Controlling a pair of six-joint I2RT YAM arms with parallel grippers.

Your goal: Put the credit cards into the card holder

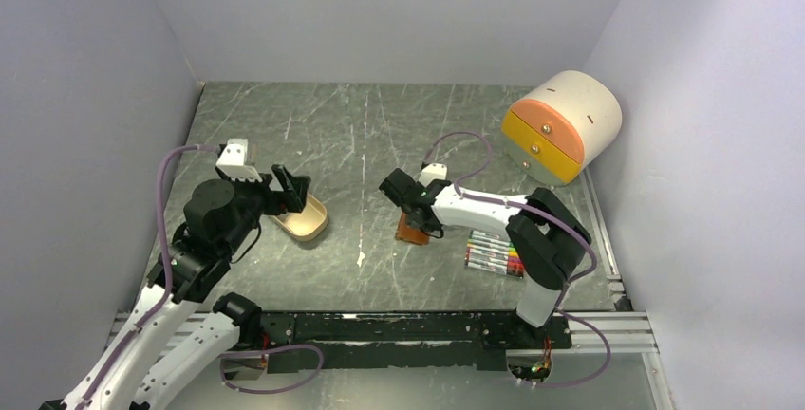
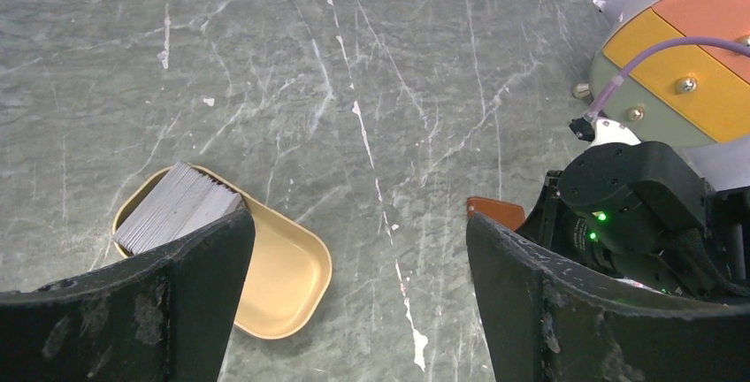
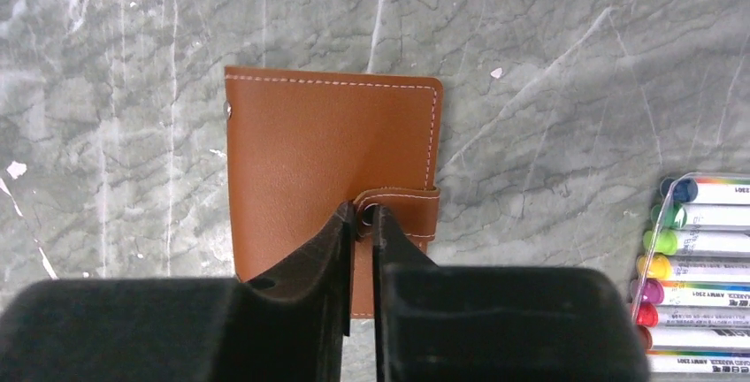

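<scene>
The brown leather card holder (image 3: 309,148) lies on the table with its strap (image 3: 407,210) across the right edge. Over the strap's end, my right gripper has its fingertips a narrow gap apart, with the round snap showing between them; whether they grip the strap is unclear. Grey cards (image 2: 177,208), seemingly the credit cards, stand in a row at one end of the beige tray (image 2: 296,298). Above the tray's right side hovers my left gripper, wide open and empty. From the top, the right arm partly covers the card holder (image 1: 412,233).
Several colored markers (image 1: 494,253) in a clear case lie right of the card holder. A rounded drawer box (image 1: 565,125) stands at the back right. Bare table (image 1: 323,135) stretches across the back and middle.
</scene>
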